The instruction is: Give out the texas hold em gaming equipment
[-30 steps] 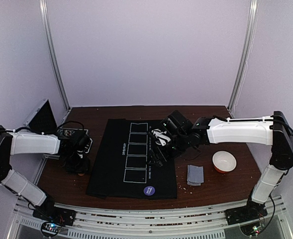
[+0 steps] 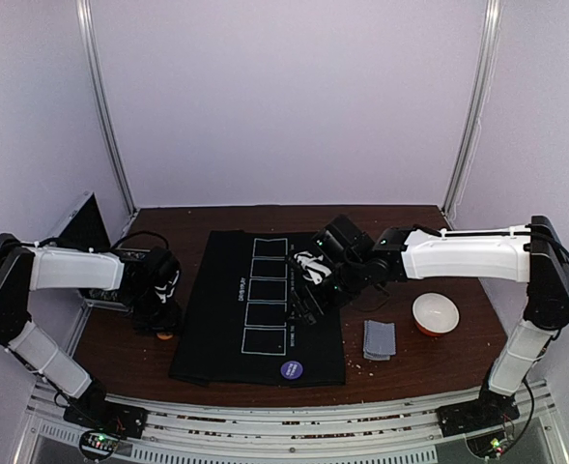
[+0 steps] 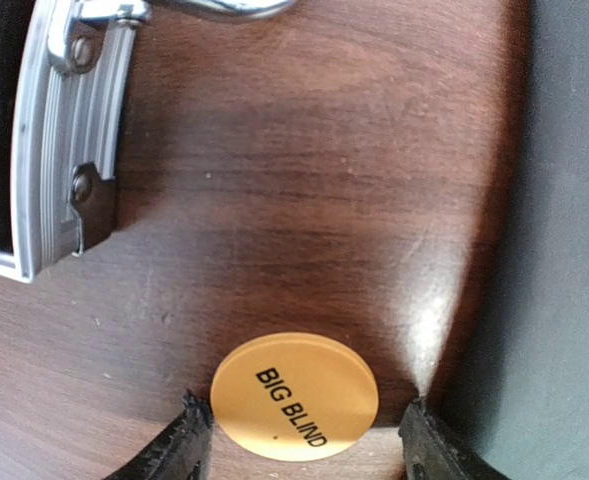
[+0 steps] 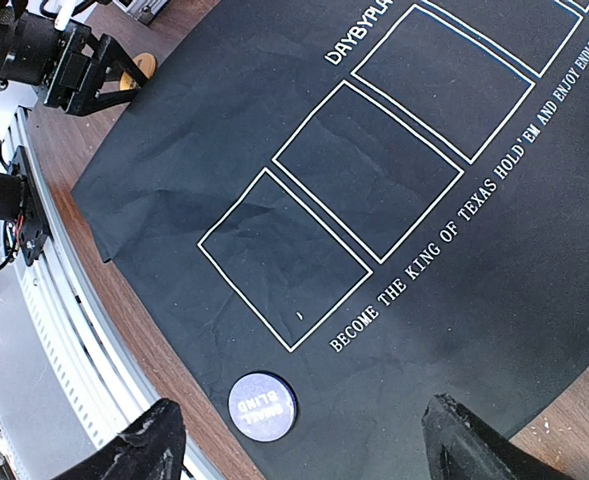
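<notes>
An orange BIG BLIND disc [image 3: 294, 395] lies on the wood table beside the black mat's left edge, with the fingertips of my part-open left gripper on either side of it. The purple SMALL BLIND disc [image 4: 263, 406] lies near the mat's front edge. My right gripper hangs open over the black mat [image 4: 224, 150], nothing seen between its fingers. The mat carries a row of white card outlines.
An aluminium case [image 3: 59, 200] stands open at the left. Right of the mat are a stack of grey cards [image 2: 379, 340] and a white bowl [image 2: 436, 312]. The back of the table is clear.
My left arm has moved slightly right, with the orange disc between its fingertips. The right arm has not visibly moved.
</notes>
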